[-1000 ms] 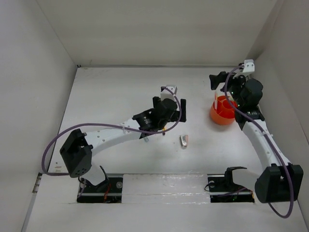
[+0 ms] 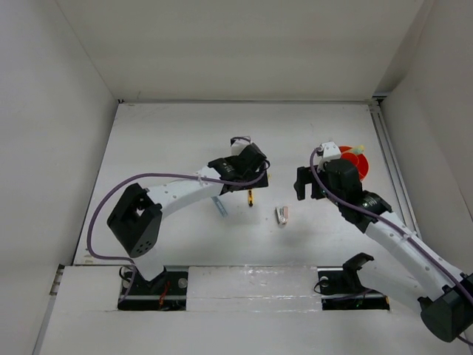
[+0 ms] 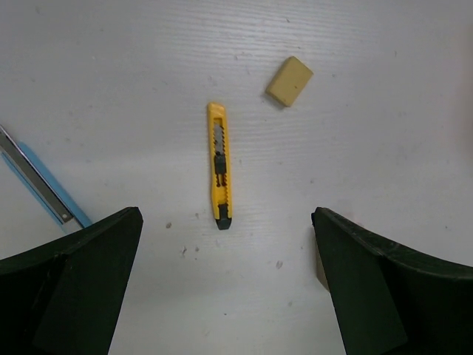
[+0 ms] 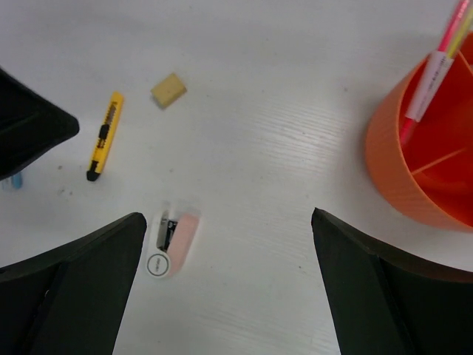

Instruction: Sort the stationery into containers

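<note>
Both grippers are open and empty. My left gripper hangs over the middle of the table, above a yellow utility knife (image 3: 221, 166). A tan eraser block (image 3: 289, 81) lies behind the knife, and a blue cutter (image 3: 44, 181) is at the left. My right gripper hovers left of the orange holder (image 4: 392, 143). Inside that holder, a pink-and-yellow highlighter pair (image 4: 434, 78) stands tilted against the rim. The white-and-pink stapler rests on the table, nearer the front; in the left wrist view a finger mostly covers it.
In the top view the right arm partly covers the orange holder (image 2: 362, 164), with a pale green tip (image 2: 357, 149) showing above it. White walls close in the sides and back. Bare table (image 2: 162, 126) spreads at the back left.
The right gripper has come down from above the holder, moving left and toward the front. My left gripper has swung left and now faces the knife. The table items have not moved.
</note>
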